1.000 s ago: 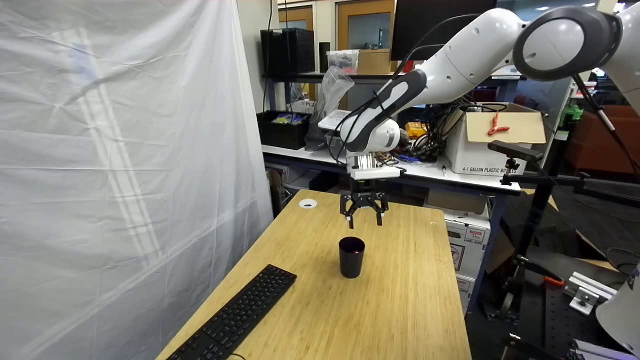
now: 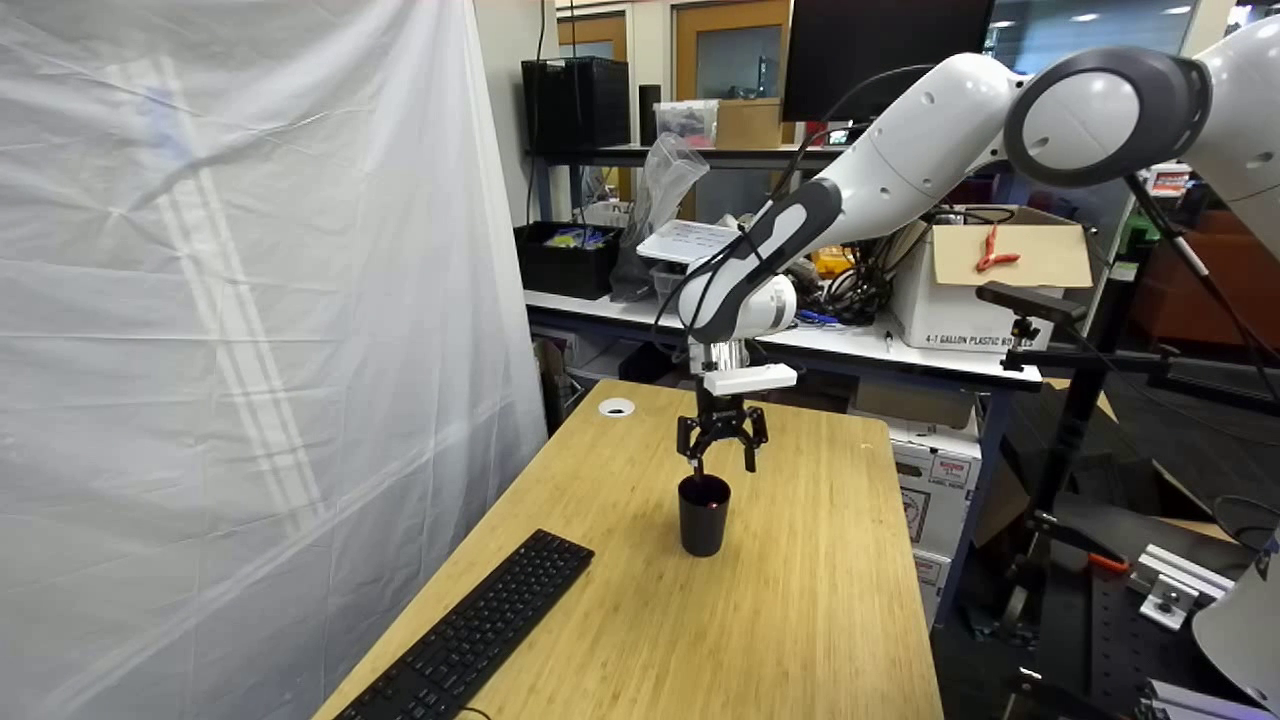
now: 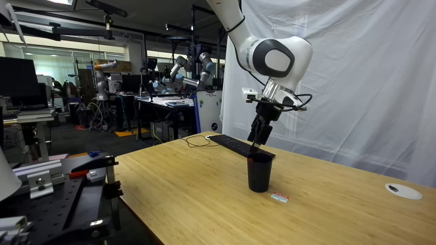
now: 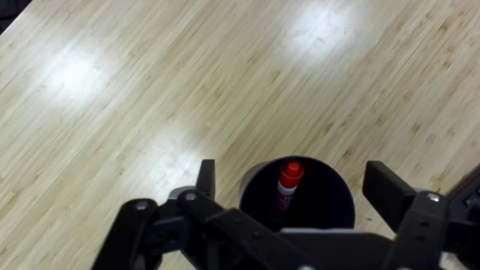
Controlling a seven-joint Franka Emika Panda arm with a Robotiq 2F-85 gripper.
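Observation:
A black cup [image 2: 703,518] stands upright on the wooden table, and in the wrist view its dark mouth [image 4: 324,198] lies between my fingers. Inside it leans a marker with a red cap [image 4: 291,174] and a white-and-red label; the lower end is lost in shadow. My gripper [image 2: 725,466] is open, close above the cup's rim and tilted, with both fingers apart from the marker. Exterior view 2 shows the gripper [image 3: 255,147] just over the cup [image 3: 259,173] too.
A black keyboard [image 2: 480,624] lies along the table's left side. Near the cup's base is a small red-and-white label [image 3: 280,197]. A round white-rimmed grommet [image 2: 615,407] sits at the far left corner. The table's right half is bare.
My gripper has come down toward the cup and tilted, one finger now close to the rim. It was open before and still is. The cup has not moved.

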